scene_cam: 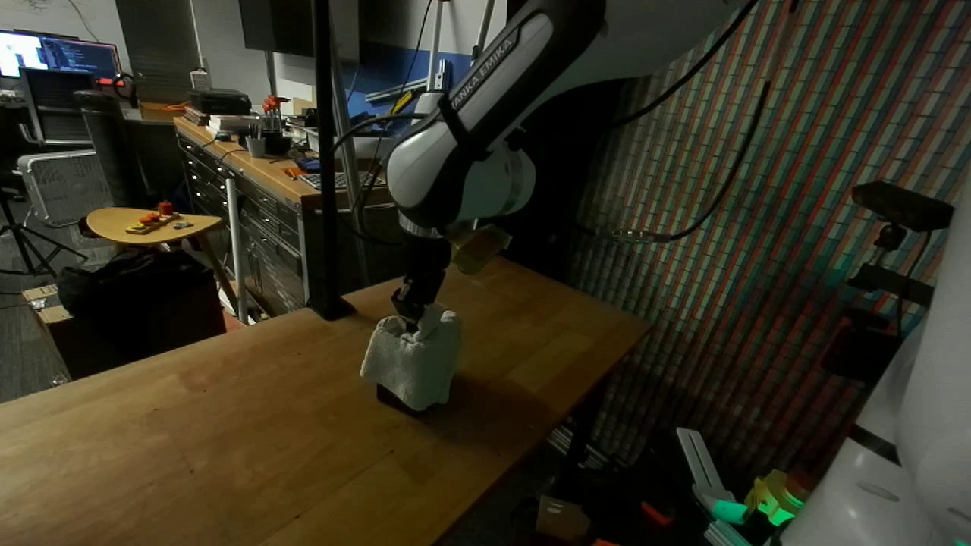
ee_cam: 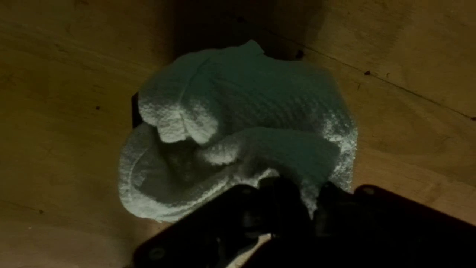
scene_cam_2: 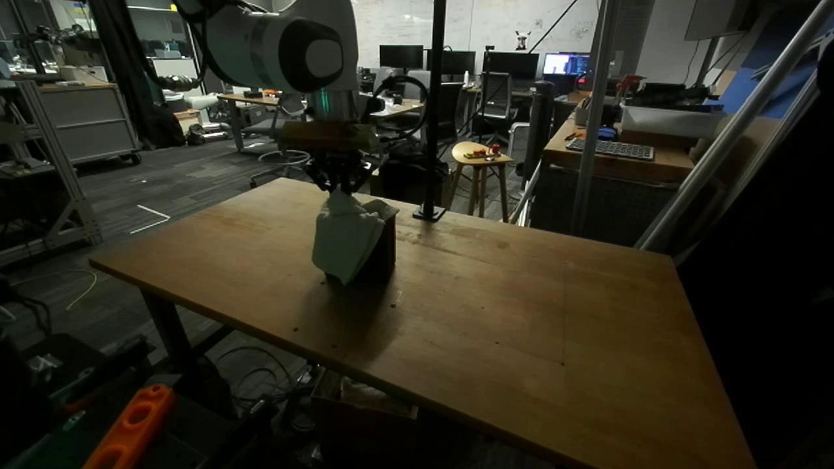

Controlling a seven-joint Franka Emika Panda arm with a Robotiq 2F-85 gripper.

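Note:
A pale towel [scene_cam: 411,365] is draped over a dark box [scene_cam_2: 384,251] standing on the wooden table, covering most of its top and sides. My gripper [scene_cam: 414,320] points down at the top of the bundle, shut on a fold of the towel. Seen from the other side, the towel [scene_cam_2: 344,238] rises to a small peak under the gripper [scene_cam_2: 341,187]. In the wrist view the towel [ee_cam: 267,102] lies in loose folds with a dark hollow on the left, and the dark fingers [ee_cam: 285,201] press together at its lower edge. The box's inside is hidden.
The wooden table [scene_cam_2: 547,312] is bare around the bundle, with wide free room along its length. A black upright post [scene_cam: 322,182] stands at the table's edge near the box. A patterned curtain [scene_cam: 692,273] hangs beyond the table's end.

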